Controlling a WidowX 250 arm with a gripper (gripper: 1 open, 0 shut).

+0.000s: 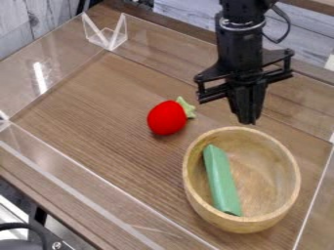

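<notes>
My black gripper (245, 98) hangs in the upper right, just above the back of a wooden bowl (268, 195), its narrow tip pointing down with nothing visible in it. A long green block (221, 180) lies in the left part of the bowl. A red tomato-like object (167, 117) with a small green top lies on the wooden table left of the gripper, behind the bowl.
A white wire-like holder (107, 32) stands at the back left. The table's left and middle (92, 137) are largely clear. A dark cable or object sits at the bottom left corner.
</notes>
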